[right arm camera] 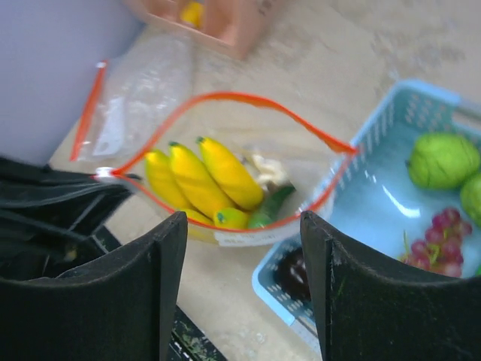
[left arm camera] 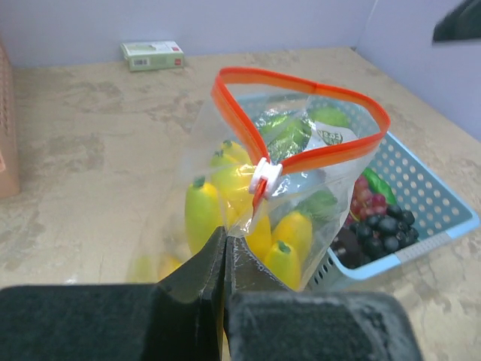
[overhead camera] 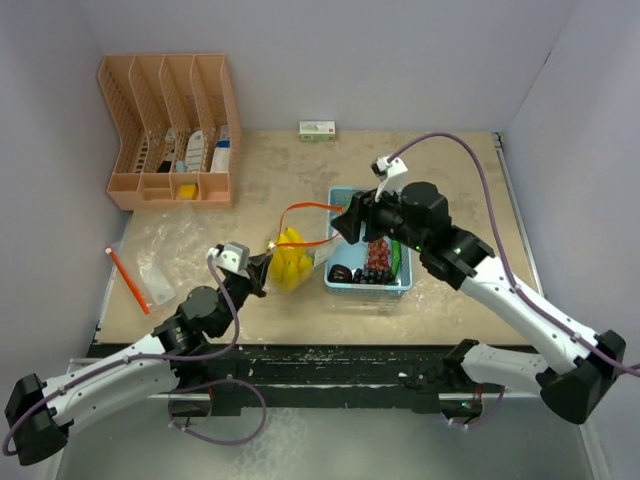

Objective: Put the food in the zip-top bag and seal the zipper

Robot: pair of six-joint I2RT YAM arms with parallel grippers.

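The clear zip top bag, edged by an orange zipper (left arm camera: pixel 239 116) with a white slider (left arm camera: pixel 265 176), stands with its mouth wide open. Inside it lie yellow bananas (right arm camera: pixel 225 173) and a dark green piece (right arm camera: pixel 272 204). At the bag's left corner, my left gripper is shut on the thin film just below the slider. My right gripper (overhead camera: pixel 347 222) is open over the left side of the blue basket (overhead camera: pixel 368 287). In the right wrist view, the bag's far end shows beyond its parted fingers (right arm camera: pixel 171 252).
The basket holds red grapes (overhead camera: pixel 377 254), dark grapes (left arm camera: pixel 387 232) and green produce (right arm camera: pixel 443 160). An empty bag with an orange strip (overhead camera: pixel 127 281) lies at left. Behind it stands a peach rack (overhead camera: pixel 122 185); a small box (overhead camera: pixel 317 131) sits at the back.
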